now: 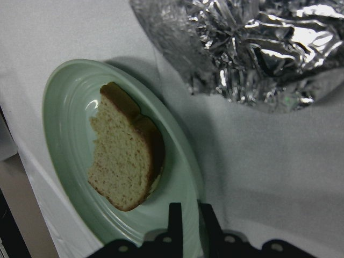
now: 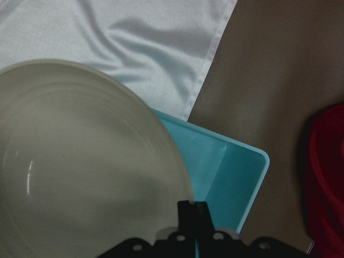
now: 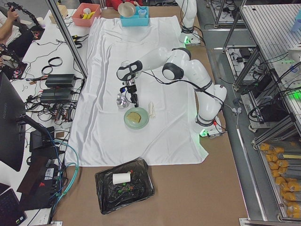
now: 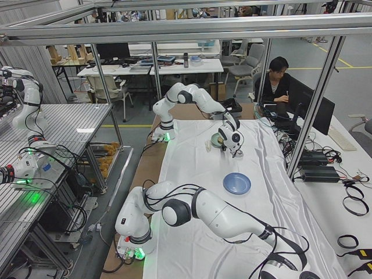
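A green plate [image 3: 131, 123] holds a bread slice [image 1: 121, 161], with crumpled foil [image 1: 258, 48] beside it. My left gripper is at the plate's edge beside the foil, fingertips close together; whether the rim is between them is unclear. My right gripper is shut on a cream bowl or dish [image 2: 80, 156], held over a light-blue bin [image 2: 231, 183] at the far end of the cloth. A blue plate [image 4: 236, 183] lies on the cloth between the arms.
A red bin [image 3: 86, 15] with items stands at the far left. A black tray [image 3: 124, 188] lies beyond the cloth's near edge, and a white item [image 3: 151, 109] lies right of the green plate. Much of the cloth is clear.
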